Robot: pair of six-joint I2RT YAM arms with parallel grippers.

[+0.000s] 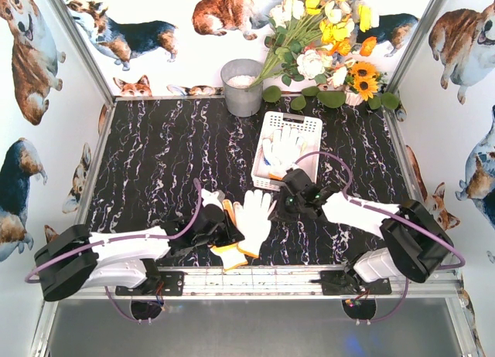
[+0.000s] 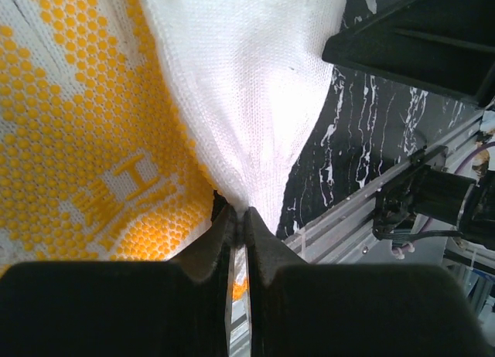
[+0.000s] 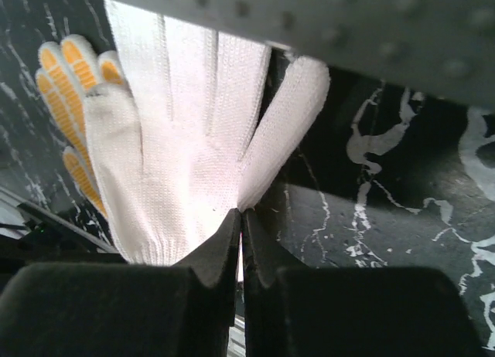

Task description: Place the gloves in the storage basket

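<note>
A pair of gloves lies overlapping at the table's front middle. One is a white-faced glove (image 1: 258,220); the other, an orange-dotted glove (image 2: 85,141), has its palm side up. In the left wrist view, my left gripper is shut on a fold of white fabric where the two overlap. My right gripper is shut on the little-finger-side edge of the white-faced glove (image 3: 174,141). The white storage basket (image 1: 258,156) stands behind my right gripper, with other white gloves (image 1: 284,145) inside.
Behind the basket stand a grey bucket (image 1: 243,102) and a bunch of flowers (image 1: 334,40). Black marbled tabletop (image 1: 170,152) is clear to the left and back. A metal rail (image 1: 255,278) runs along the front edge.
</note>
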